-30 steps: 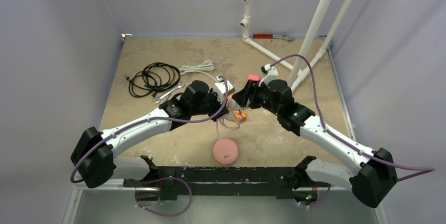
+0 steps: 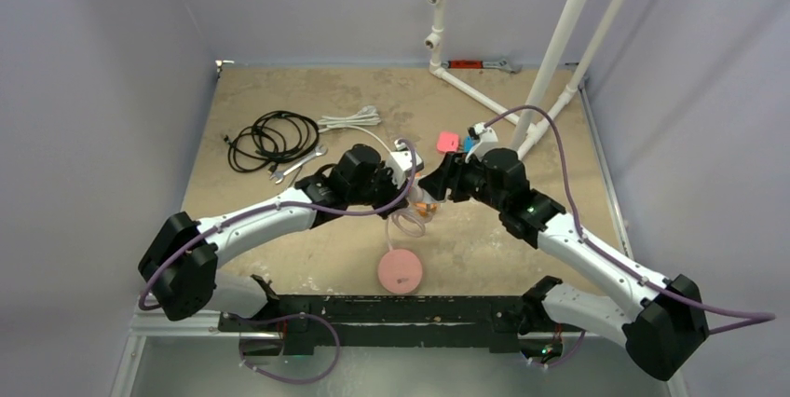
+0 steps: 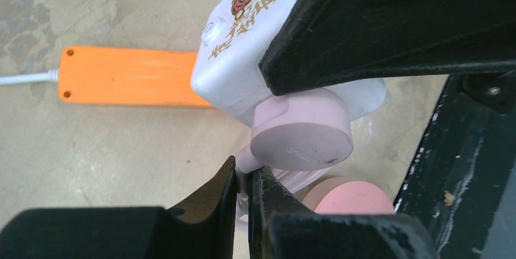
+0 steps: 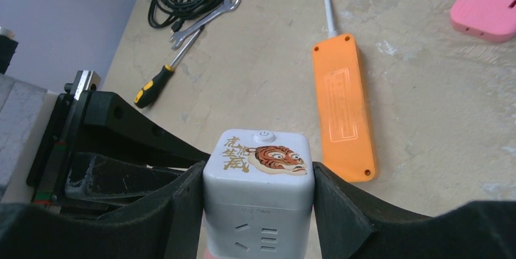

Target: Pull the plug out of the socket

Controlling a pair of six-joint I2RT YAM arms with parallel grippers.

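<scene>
My right gripper is shut on a white cube socket (image 4: 258, 207), one finger on each side; bare slots show on its near face. In the left wrist view a pale pink round plug (image 3: 304, 134) sits against the underside of that socket (image 3: 228, 64), partly behind a black finger (image 3: 365, 34) of the right gripper. My left gripper is shut on the thin neck at the plug's cable end. Prongs are hidden, so I cannot tell how deep the plug sits. Fingers (image 4: 140, 143) of the left hand reach behind the socket in the right wrist view.
An orange power strip (image 4: 344, 107) lies on the table below the hands. The round pink base (image 2: 400, 271) is near the front edge. Black cable (image 2: 270, 141), a wrench (image 2: 298, 162) and a screwdriver (image 4: 155, 86) lie left; white pipes (image 2: 564, 43) stand at the back right.
Both grippers shifted right, and the right one came slightly forward. The plug and socket stayed close together between the hands. The pink base moved slightly toward the front.
</scene>
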